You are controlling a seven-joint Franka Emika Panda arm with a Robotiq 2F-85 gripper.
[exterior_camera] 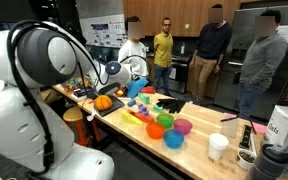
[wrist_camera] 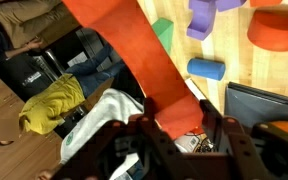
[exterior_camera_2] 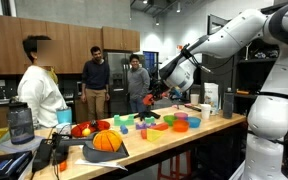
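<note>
A long, flat orange-red object (wrist_camera: 144, 60) runs from the top left of the wrist view down to my gripper, which is shut on its near end. I cannot tell exactly what this object is. In exterior view 2 my gripper (exterior_camera_2: 158, 94) is over the far part of the table, with a red patch beside its tip. In exterior view 1 the gripper (exterior_camera: 134, 84) is above the table's far left part, and the held object is hard to make out. Under it in the wrist view lie a blue cylinder (wrist_camera: 206, 69) and a purple block (wrist_camera: 202, 17).
Several coloured bowls, including an orange bowl (exterior_camera: 165, 120) and a blue bowl (exterior_camera: 174, 139), stand mid-table. A dark tray (wrist_camera: 264, 115) lies close by the gripper. An orange ball (exterior_camera_2: 108, 141) is near the left end. People stand behind the table.
</note>
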